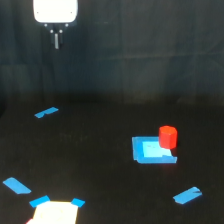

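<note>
At the upper left hangs my gripper (57, 44), under a bright white body (55, 11), well above the table. Its fingers are too small and dark to show whether they are open or shut, and I see no object at them. A red block (168, 136) is at the right, at the upper right part of a white square (153, 149) edged in blue tape (138, 155). A wide gap lies between the gripper and the block.
Strips of blue tape mark the black table at the left (16, 186), far left (46, 112) and lower right (187, 195). A bright, washed-out object (56, 213) sits at the bottom edge, with blue tape beside it. The middle of the table is clear.
</note>
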